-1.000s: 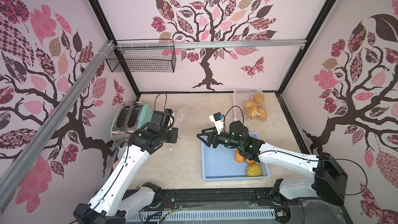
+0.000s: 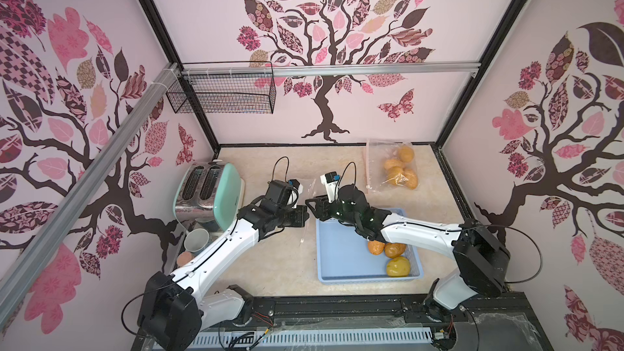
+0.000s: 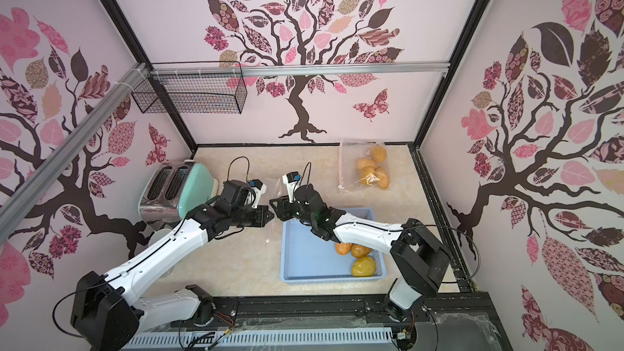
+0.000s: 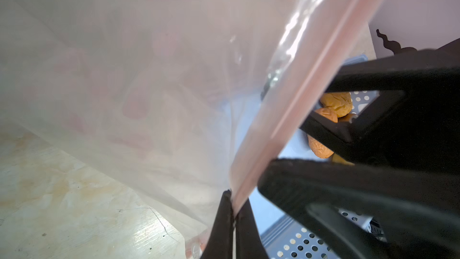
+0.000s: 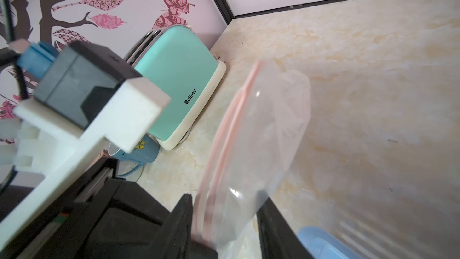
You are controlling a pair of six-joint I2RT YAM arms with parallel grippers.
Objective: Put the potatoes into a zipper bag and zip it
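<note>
A translucent zipper bag [image 4: 143,91] with a pink seal hangs from my left gripper, whose fingertips are shut on its edge. My right gripper is beside the left one, partly open around the bag's pink zip edge [image 5: 230,124]; whether it touches is unclear. In the blue tray [image 2: 344,253] lie several potatoes and similar produce, among them a yellow one [image 2: 397,266] and an orange one [image 2: 375,247]. Another bag [image 2: 391,165] with several potatoes lies at the back right of the table.
A mint toaster [image 5: 177,81] stands at the left, with a blue mug [image 5: 143,151] near it. A wire basket [image 2: 221,91] hangs on a rail at the upper left. The table's back middle is clear.
My left gripper has moved right with the bag, and my right gripper has moved left and slightly up, so the two now meet over the table near the tray's left edge.
</note>
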